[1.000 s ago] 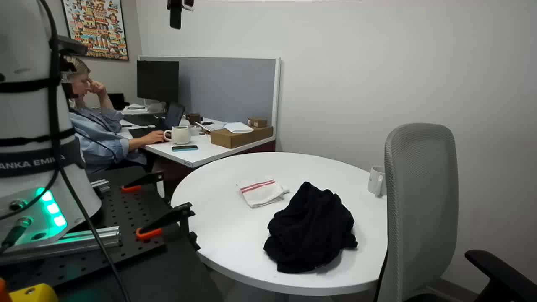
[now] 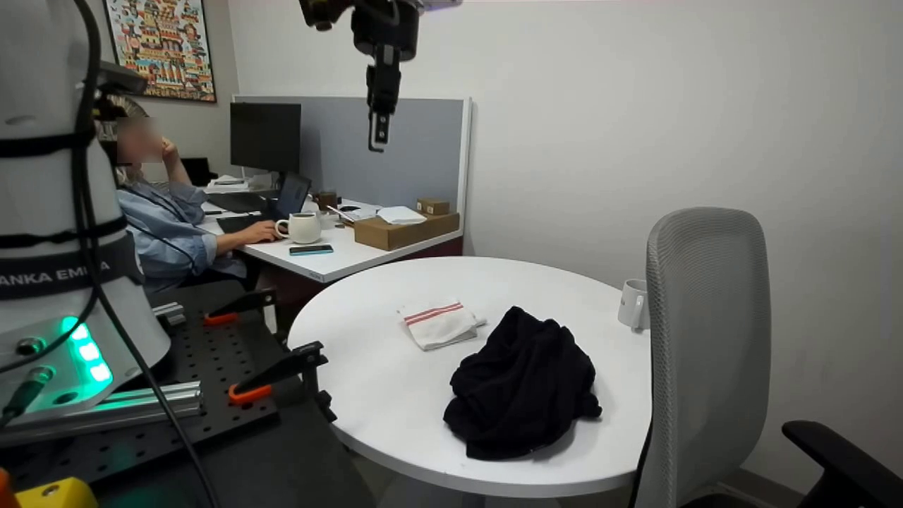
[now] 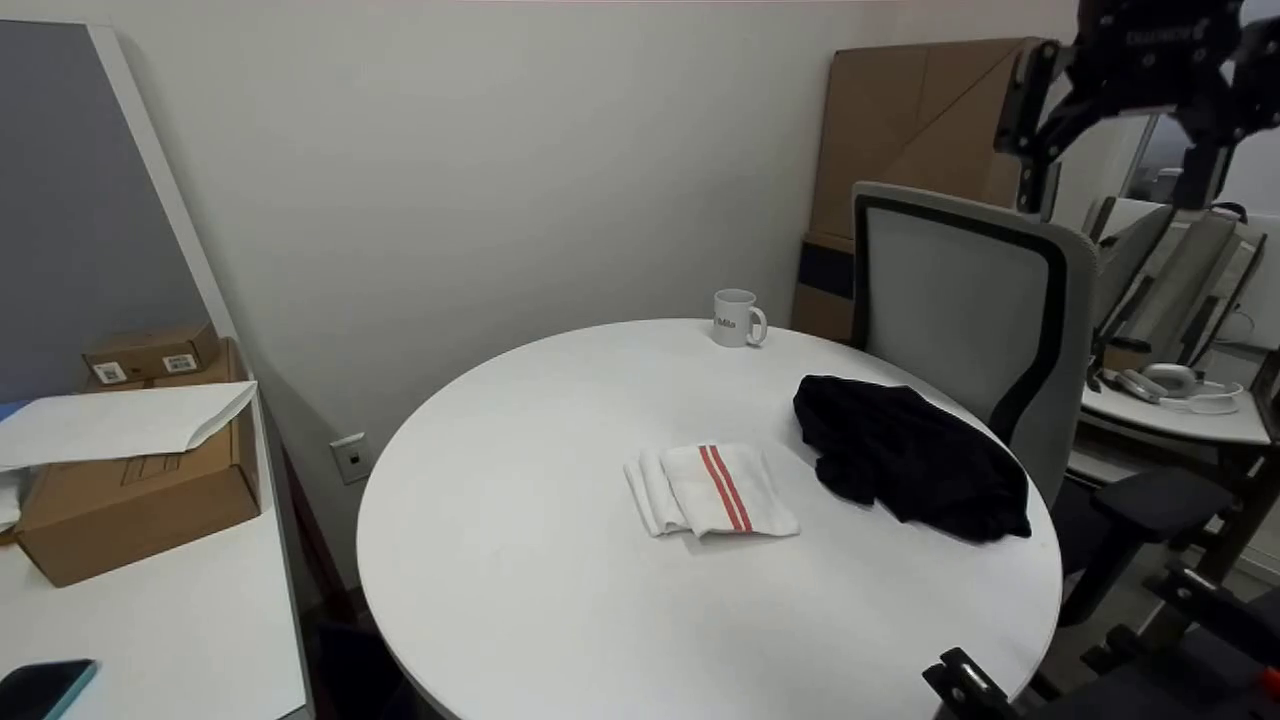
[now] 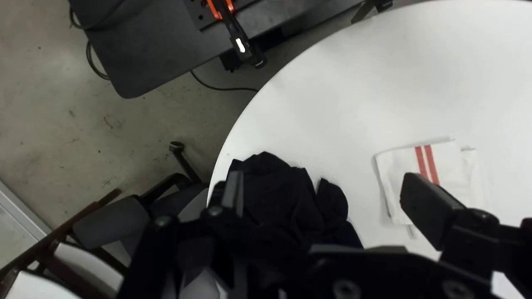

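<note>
A crumpled black cloth [image 2: 522,385] lies heaped on the round white table [image 3: 516,576], near the chair. Beside it, apart, rests a folded white towel [image 3: 720,490] with red stripes. My gripper [image 3: 1110,198] hangs high above the table, its fingers wide apart and nothing between them. In the wrist view the black cloth [image 4: 294,199] shows below and between the fingers, partly hidden by the left one. The right finger [image 4: 426,209] covers a corner of the white towel [image 4: 449,167] in that view.
A white mug [image 3: 734,318] stands at the table's far edge. The grey chair [image 2: 711,339] stands against the table, its back rising above the top. Clamps [image 2: 279,372] sit on the robot's base. Much of the tabletop is bare. A person sits at the desk behind.
The gripper has come lower and to the right in exterior view 1, where only its tip showed at the top before. The black cloth, towel and mug lie as they were.
</note>
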